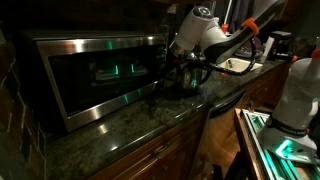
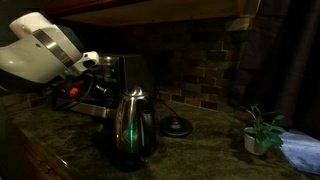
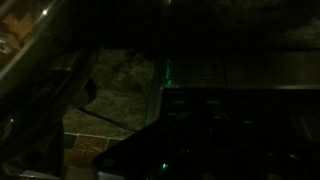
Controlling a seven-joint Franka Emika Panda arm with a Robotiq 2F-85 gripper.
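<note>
My gripper is a dark shape in front of the right end of the microwave, low over the counter. It looks shut, with nothing visible between its fingers, though the shadow hides its fingertips. A shiny metal kettle stands upright on the counter in the second exterior view, nearer that camera than my gripper. In the very dark wrist view, a flat dark panel edge runs beside the counter surface. Contact between the gripper and the microwave cannot be made out.
A round black base sits behind the kettle. A potted plant and pale cloth are at the far right; a sink lies beyond the arm.
</note>
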